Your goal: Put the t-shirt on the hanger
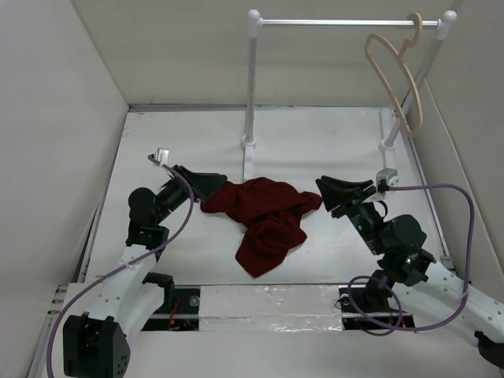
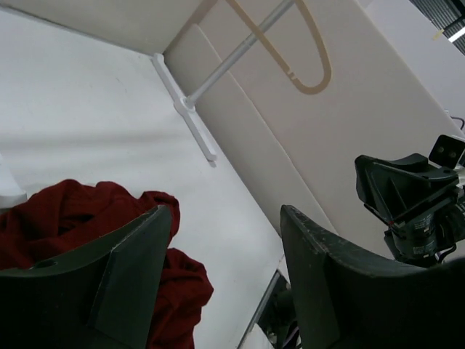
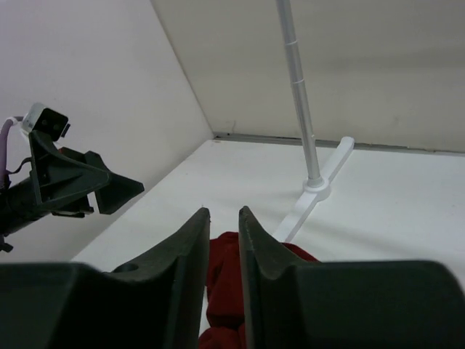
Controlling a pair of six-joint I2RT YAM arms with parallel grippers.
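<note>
A dark red t-shirt point(image 1: 264, 213) lies crumpled on the white floor, also visible in both wrist views. My left gripper point(image 1: 213, 181) is open above its left end; in the left wrist view its fingers stand wide apart with nothing held. My right gripper point(image 1: 331, 189) hovers to the upper right of the shirt; in the right wrist view its fingers are part open with a narrow gap, the shirt seen beyond. A beige hanger point(image 1: 417, 118) hangs at the right end of the rail.
The rack's rail point(image 1: 339, 22) crosses the back on two white posts point(image 1: 250, 94) with feet on the floor. Walls point(image 1: 47, 142) enclose the sides and back. Free floor lies behind the shirt.
</note>
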